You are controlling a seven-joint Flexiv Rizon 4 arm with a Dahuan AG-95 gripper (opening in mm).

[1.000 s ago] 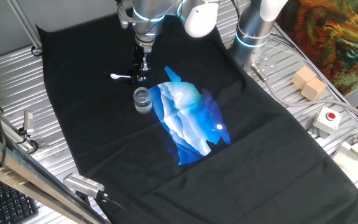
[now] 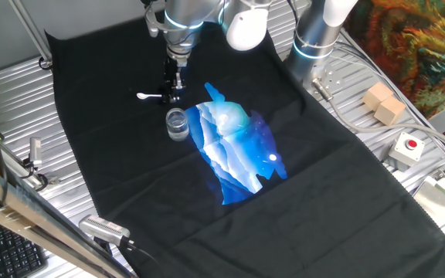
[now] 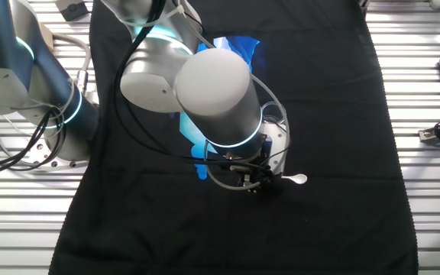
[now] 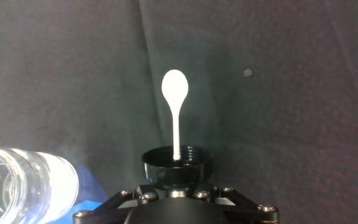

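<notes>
A black round cap (image 4: 151, 169), with a white spoon (image 4: 175, 90) standing out from its open side, sits at the fingertips of my gripper in the wrist view. The gripper appears shut on the cap. In exterior view 1 the spoon (image 2: 148, 96) points left from the gripper (image 2: 174, 94), and in exterior view 2 the spoon (image 3: 295, 179) points right. A clear open glass jar (image 2: 178, 124) stands close by; part of the jar (image 4: 27, 186) shows at lower left in the wrist view. The arm hides much of the gripper in exterior view 2.
A blue and white printed sheet (image 2: 234, 143) lies on the black cloth (image 2: 130, 177) beside the jar. Two wooden blocks (image 2: 390, 110) and a red-button box (image 2: 405, 148) are off the cloth at right. The cloth's front part is clear.
</notes>
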